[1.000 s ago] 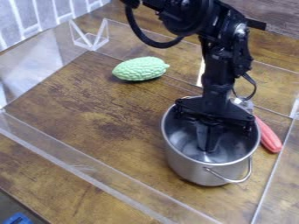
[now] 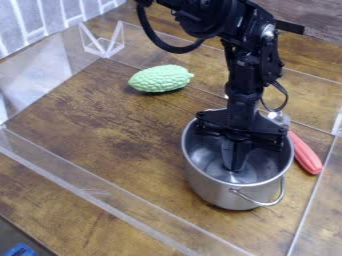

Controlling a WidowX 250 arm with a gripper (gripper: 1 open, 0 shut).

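Note:
The black gripper [image 2: 235,158] reaches down into a steel pot [image 2: 214,188] on the right side of the wooden surface, its lower part inside the rim. Its fingers are dark against the pot's interior, and whether anything is between them is hidden. The pot's wire handle hangs at the front right.
A green bumpy toy vegetable [image 2: 159,80] lies at upper left. A red utensil [image 2: 306,155] lies right of the pot, beside a partly hidden shiny object. Clear plastic walls edge the board; its left middle is bare.
Compared with a second ago, the arm and gripper have shifted slightly left within the pot, and the pot sits a little further left.

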